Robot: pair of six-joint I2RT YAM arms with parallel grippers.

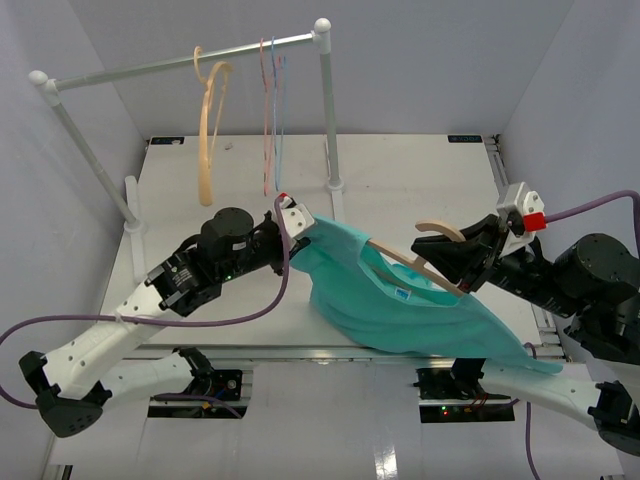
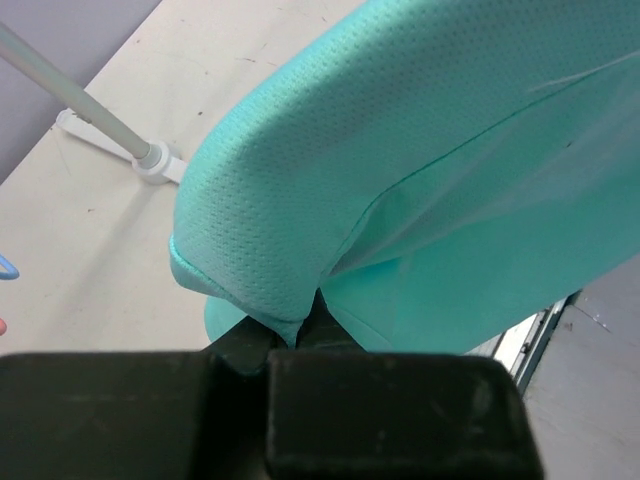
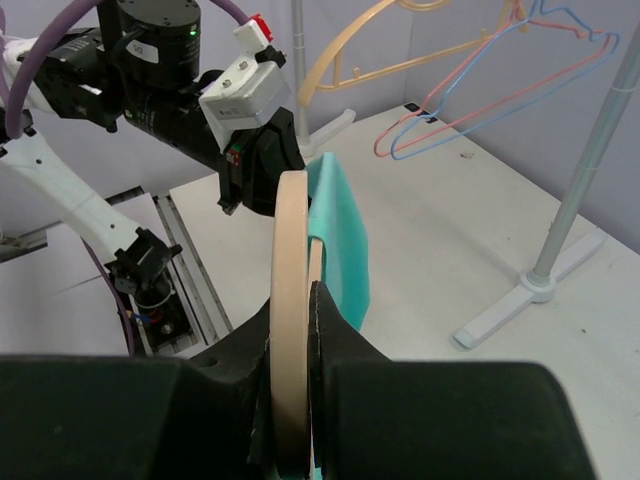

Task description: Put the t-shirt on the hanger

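The turquoise t shirt (image 1: 400,315) is draped over a wooden hanger (image 1: 395,255); the hanger's far end is inside the shirt. My right gripper (image 1: 455,265) is shut on the hanger, whose wooden bar (image 3: 291,260) runs up between the fingers in the right wrist view. My left gripper (image 1: 295,240) is at the shirt's left end, shut on a bunched edge of the turquoise fabric (image 2: 260,240), which fills much of the left wrist view.
A metal rack (image 1: 330,120) stands over the back of the white table (image 1: 430,180), with a light orange plastic hanger (image 1: 204,180) and thin pink and blue hangers (image 1: 266,120) on its rail. The table's back right is clear.
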